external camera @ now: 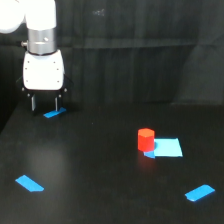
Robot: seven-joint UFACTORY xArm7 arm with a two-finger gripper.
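At the upper left, my gripper [45,103] points downward with its two dark fingers apart, so it stands open. No object shows between them. A blue strip [54,113] lies on the dark table just below the gripper; how far apart they are in depth is hard to judge. Well to the right, a red block [146,139] with a six-sided outline rests on the table. A pale cyan square [169,147] lies flat just to its right. Partly hidden under or behind the red block, a small blue piece [149,154] shows at its lower edge.
Another blue strip [29,184] lies at the front left, and one more blue strip [200,192] at the front right. The black tabletop [100,170] is bare between them. Behind it, the background is dark.
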